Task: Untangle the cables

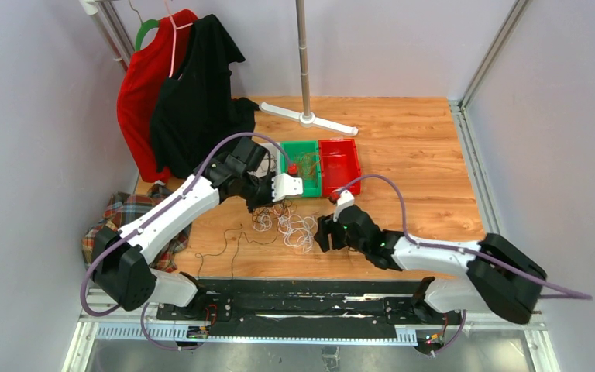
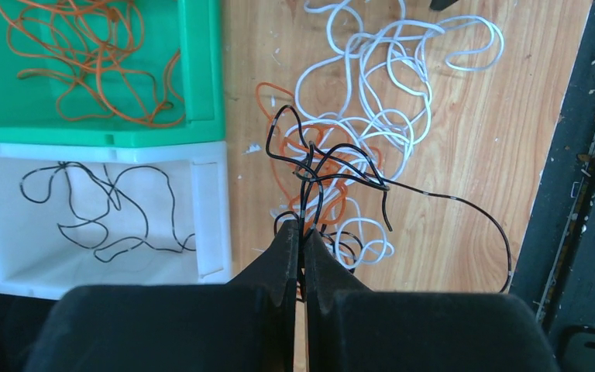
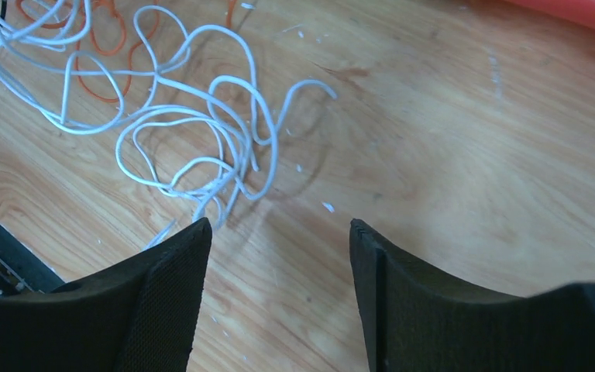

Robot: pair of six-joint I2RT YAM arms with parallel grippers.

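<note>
A tangle of white cable (image 2: 391, 116), orange cable (image 2: 279, 170) and black cable (image 2: 465, 203) lies on the table. My left gripper is shut on strands of the black cable, which bunch up and hang from its fingertips above the pile. On the right side of the tangle, my right gripper stands open and low over the table. Loops of the white cable (image 3: 240, 147) lie just ahead of its left finger (image 3: 174, 294), and only bare wood shows between the fingers. Where the strands cross within the pile is hard to tell.
Behind the pile stand a white bin (image 2: 213, 213) holding a black cable, a green bin (image 2: 204, 70) holding orange cable, and an empty red bin (image 1: 339, 167). A white stand (image 1: 307, 118) rises behind them. The right part of the table is clear.
</note>
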